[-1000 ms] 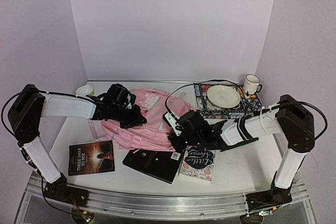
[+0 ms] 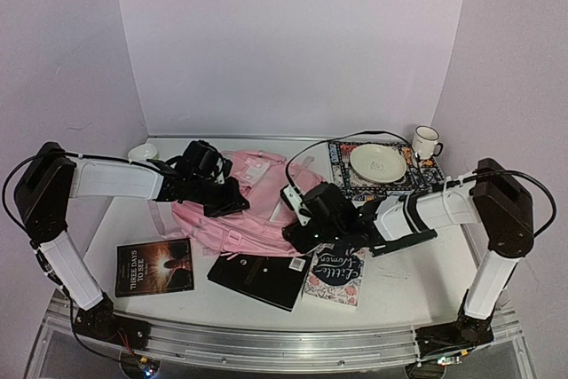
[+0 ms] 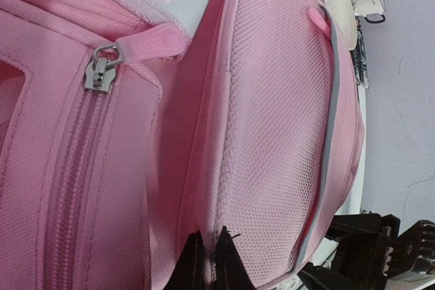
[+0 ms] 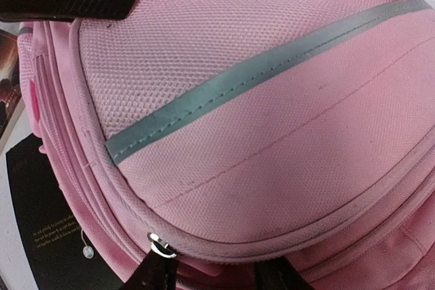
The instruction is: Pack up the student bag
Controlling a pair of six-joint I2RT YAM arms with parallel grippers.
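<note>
A pink backpack (image 2: 240,239) lies on the table under both grippers. My left gripper is shut on the bag's pink fabric edge, which runs up between its fingers. At the bag's front right side, my right gripper stands open, fingers apart beside the seam. A silver zipper slider (image 4: 162,245) with a pink pull lies by its left finger; the pull is partly hidden. Along the front lie the "Three Days to See" book (image 2: 154,268), a black book (image 2: 257,281) touching the bag, and the "Little Women" book (image 2: 334,283).
At the back right, a white plate (image 2: 377,163) and a white mug (image 2: 426,142) stand on a patterned mat (image 2: 346,185). A white bowl (image 2: 143,153) sits at the back left. A dark flat item (image 2: 404,242) is partly covered by my right arm.
The left arm has stayed in place, and the books have not moved.
</note>
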